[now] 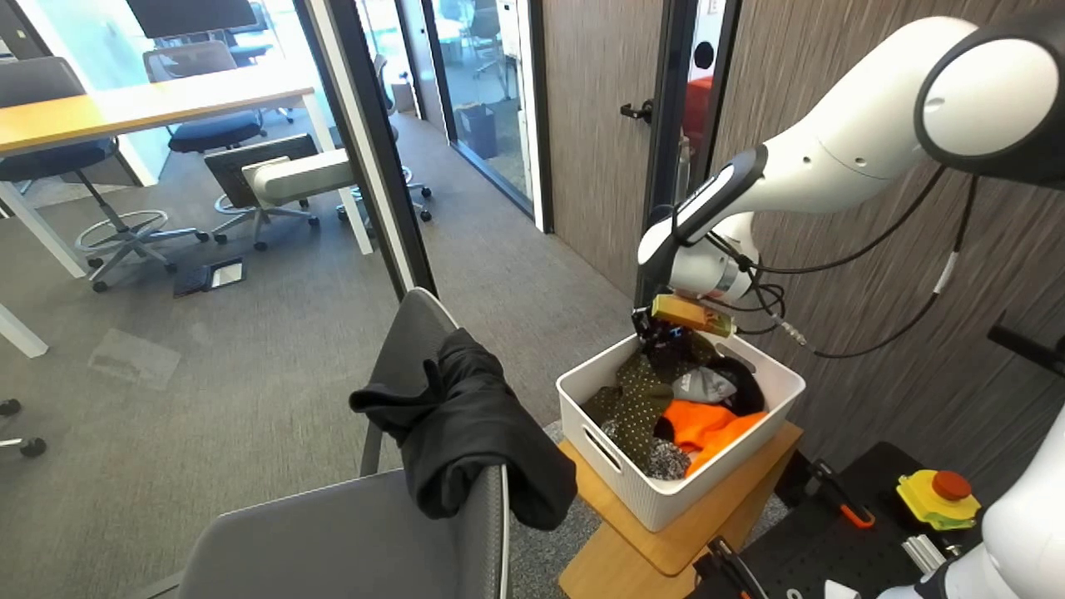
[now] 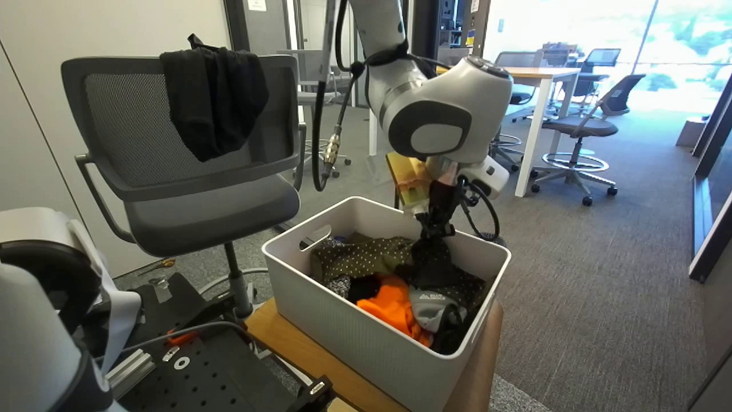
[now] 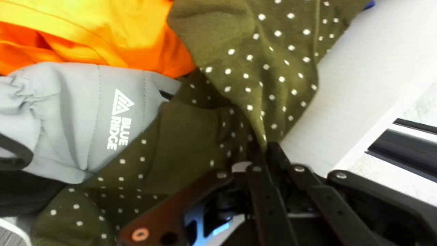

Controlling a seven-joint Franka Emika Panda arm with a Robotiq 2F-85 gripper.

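Observation:
An olive cloth with white dots (image 3: 286, 88) lies in a white basket (image 2: 329, 323). In the wrist view its folds draw together to a point at my gripper, which is shut with the fabric pinched between its fingertips. In exterior view 2 my gripper (image 2: 436, 232) points down near the basket's far rim, with the dark cloth rising beneath it. From exterior view 1 the dotted cloth (image 1: 639, 399) stretches up toward the gripper (image 1: 659, 344). Much of the cloth still rests among the other clothes.
Orange cloth (image 2: 391, 309) and a grey piece lettered "Blue Ridge" (image 3: 118, 119) share the basket, beside black items. The basket stands on a wooden stand (image 1: 669, 539). A black garment (image 1: 479, 429) hangs over the grey chair (image 1: 339, 539) next to it.

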